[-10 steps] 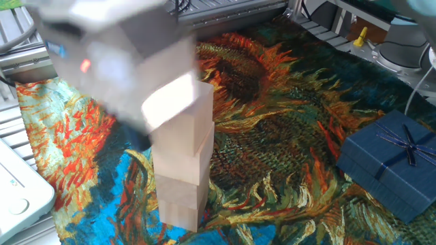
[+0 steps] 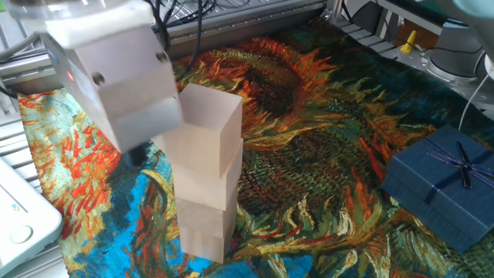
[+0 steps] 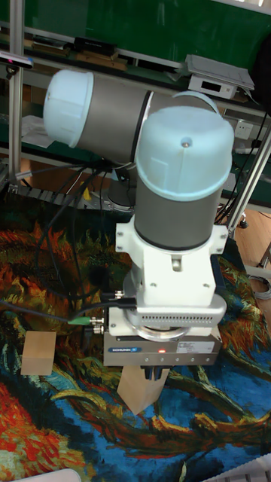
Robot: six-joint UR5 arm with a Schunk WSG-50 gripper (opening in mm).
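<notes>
Several pale wooden blocks make a tower (image 2: pixel 202 166), upright with slightly uneven layers, on the painted cloth in exterior view 2. My gripper (image 2: pixel 135 157) hangs to the left of the tower's upper part in that view, its body slightly blurred. Only a small dark bit of its fingers shows beneath the housing. From exterior view 3, the gripper (image 3: pixel 152 372) points down, its dark fingertips in front of a wooden piece (image 3: pixel 143 391) that the housing partly hides. Another wooden block (image 3: pixel 38 353) shows to the left there. The gap between the fingers cannot be made out.
A dark blue gift box (image 2: pixel 444 181) with a ribbon sits at the right of the cloth. A white device (image 2: pixel 27 220) stands at the left edge. Black cables (image 2: pixel 185 23) run along the back rail. Open cloth lies between tower and box.
My gripper has moved left in exterior view 2, clearing more of the tower's top block from view. The tower and the blue box have stayed where they were.
</notes>
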